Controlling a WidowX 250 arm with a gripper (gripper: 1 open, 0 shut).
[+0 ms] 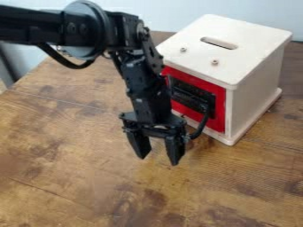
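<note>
A black robot arm reaches in from the upper left, and its gripper (159, 153) hangs open, fingertips downward, over the wooden table (71, 168), with nothing visible between its fingers. Behind it, at the right, stands a pale wooden box (252, 102) with a slot in its top and a red front panel (214, 121), partly hidden by the arm and its cable.
Bare tabletop fills the left and foreground. A white wall shows behind the table's back edge. The box occupies the back right.
</note>
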